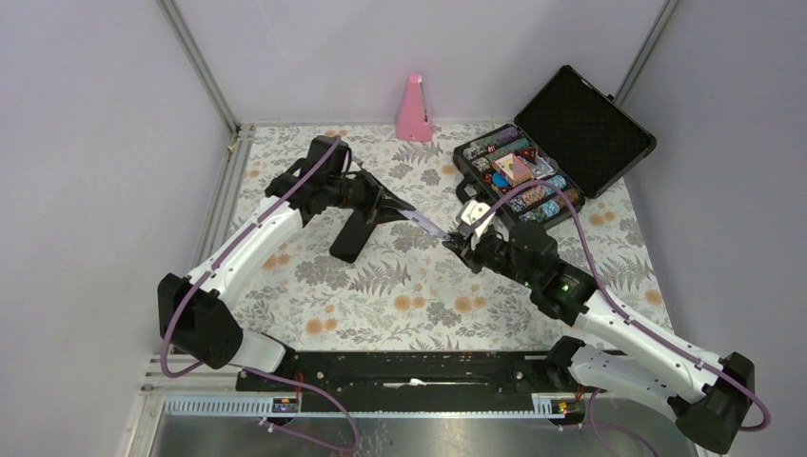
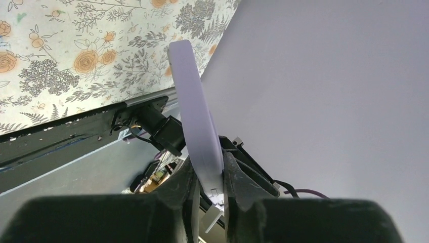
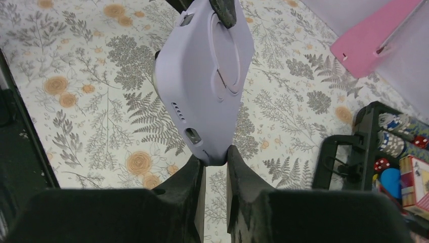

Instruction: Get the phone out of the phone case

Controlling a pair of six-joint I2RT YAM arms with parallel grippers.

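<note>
The lavender phone case [image 1: 425, 224] hangs in the air between both grippers, tilted nearly edge-on to the top view. My left gripper is shut on one end of it; dark left fingers [image 3: 224, 12] press on its back in the right wrist view. At the opposite corner sits my right gripper, its fingertips on both sides of that corner. Whether they grip it or are loose, I cannot tell. The case's back faces the right wrist camera, so the phone's screen is hidden in all the current views.
A flat black slab [image 1: 353, 238] lies on the table [image 1: 409, 314], below and left of the case. The open black box [image 1: 500, 143] of small items stands at the back right, the pink metronome-shaped object [image 1: 414, 112] at the back. The front middle is clear.
</note>
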